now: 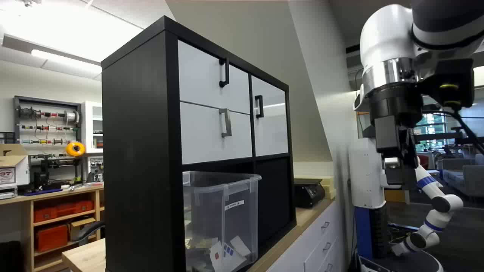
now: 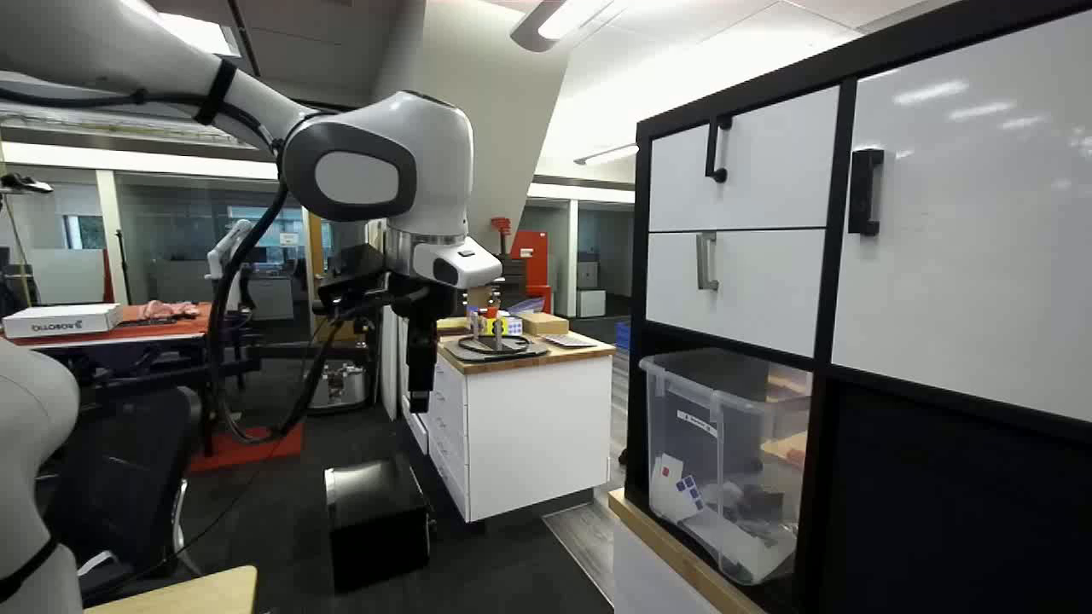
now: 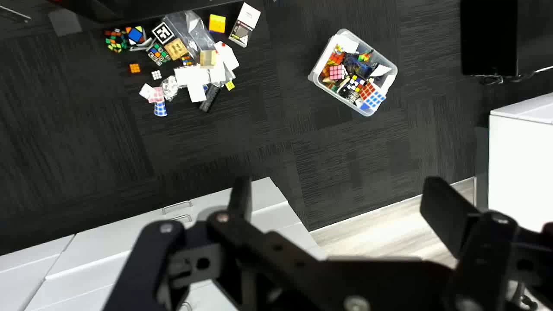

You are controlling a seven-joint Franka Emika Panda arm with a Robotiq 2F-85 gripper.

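Note:
Pointing down in free air, my gripper is open, its two black fingers wide apart and nothing between them in the wrist view. In exterior view 2 the gripper [image 2: 421, 399] hangs to the left of a black shelf unit, well apart from it. The unit carries white fronts: an upper drawer [image 2: 758, 169], a lower drawer [image 2: 768, 292] and a larger white door [image 2: 972, 225] to the right. All of them look closed. The upper drawer's handle [image 1: 224, 72] is black, while the lower drawer's handle [image 1: 225, 123] is grey metal.
A clear plastic bin [image 1: 227, 217] with cards and small items stands in the open compartment below the drawers. On the dark floor are loose puzzle cubes and papers, plus a filled bin [image 3: 355, 72]. A white cabinet [image 2: 537, 430] stands behind the arm.

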